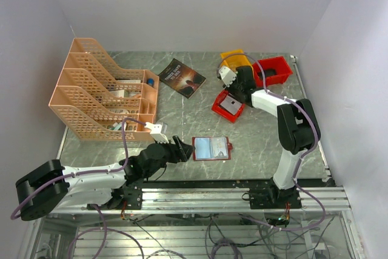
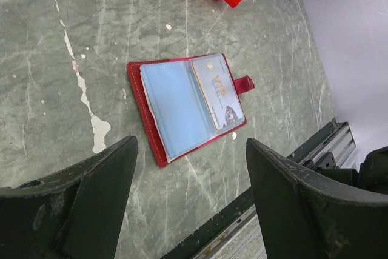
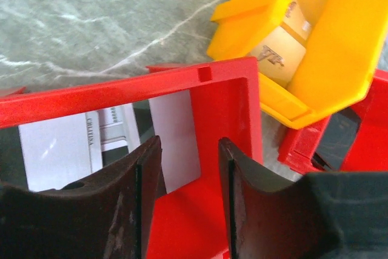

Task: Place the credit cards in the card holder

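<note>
The open card holder [image 2: 174, 104] lies on the front of the table, a VIP card [image 2: 218, 92] in its right sleeve. My left gripper stands open above its near side, empty. My right gripper is open over a red box [image 3: 218, 119] with white cards in it. In the top view that box sits right of centre, partly under the right gripper.
A yellow box [image 3: 327, 47] with cards and a second red box [image 1: 273, 62] stand at the back right. A peach rack [image 1: 97, 71] fills the left side; a magazine [image 1: 185, 77] lies at the back middle.
</note>
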